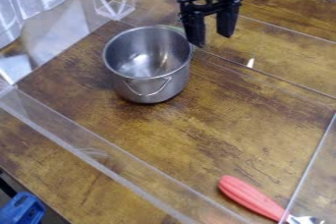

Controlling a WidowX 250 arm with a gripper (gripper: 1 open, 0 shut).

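Note:
A steel pot (147, 76) with a wire handle sits on the wooden table, left of center in the camera view. The black gripper (209, 10) hangs at the top center, above and behind the pot's right rim, with its fingers spread apart. A small green object (178, 31) is partly visible just behind the pot; what it is cannot be made out.
A red-handled utensil (250, 195) lies at the bottom right. A blue object (19, 208) is at the bottom left corner. Clear plastic barriers border the work area. The table (237, 120) is bare right of and in front of the pot, except for a small white object and the red-handled utensil.

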